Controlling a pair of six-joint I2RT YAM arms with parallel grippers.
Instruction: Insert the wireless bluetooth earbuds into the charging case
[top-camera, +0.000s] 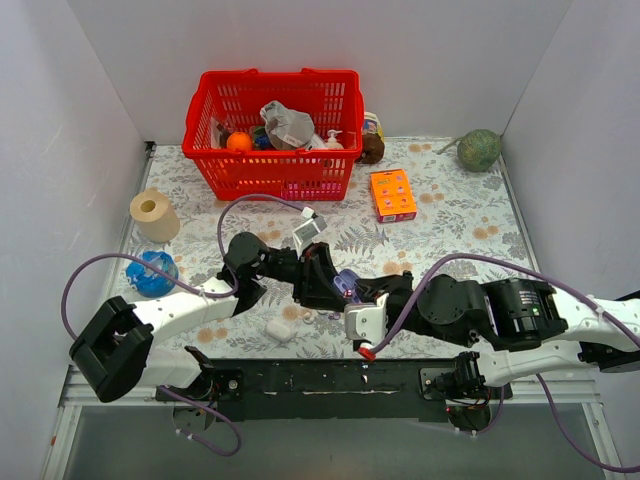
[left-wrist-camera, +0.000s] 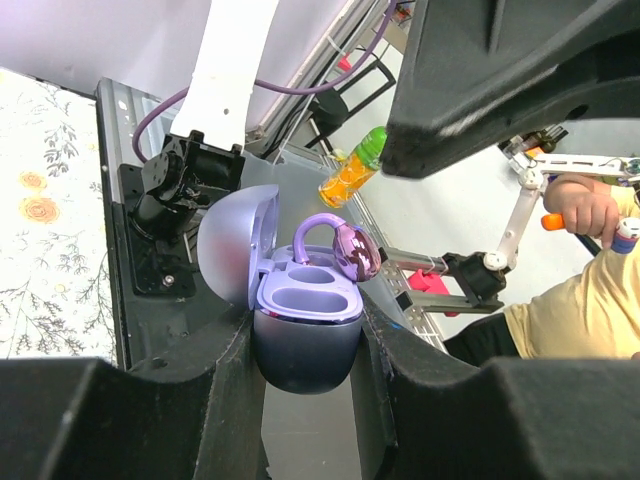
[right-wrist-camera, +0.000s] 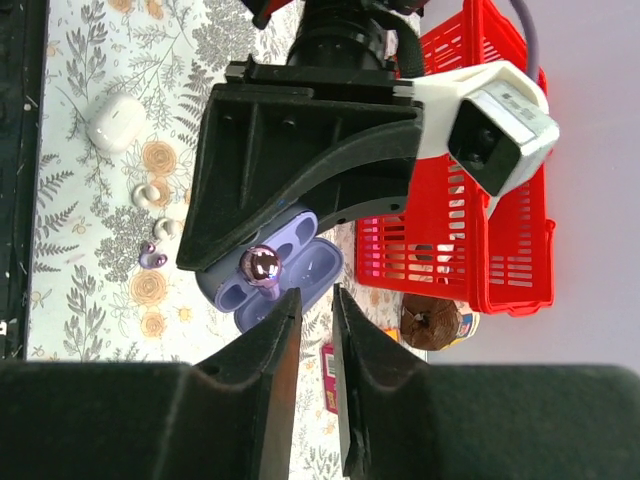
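My left gripper is shut on the open lavender charging case (left-wrist-camera: 308, 298), whose lid stands up. An earbud with a purple loop and shiny pink end (left-wrist-camera: 356, 252) sits on the case: one end of the loop goes to a slot area, and the shiny end rests near the rim. It does not look seated flush. In the right wrist view, the shiny end (right-wrist-camera: 262, 265) shows over the case (right-wrist-camera: 322, 262). My right gripper is slightly open just beside the case, with nothing between its fingers. Another small purple piece, apparently an earbud (right-wrist-camera: 152, 257), lies on the tablecloth.
Pale rings (right-wrist-camera: 145, 195) and a white oblong object (top-camera: 280, 330) lie on the cloth. Behind stand a red basket (top-camera: 275, 175) and an orange-red box (top-camera: 393, 195). A paper roll (top-camera: 154, 215) and a blue bag (top-camera: 152, 273) are at left. Cloth toward the right back has a round green fruit on it.
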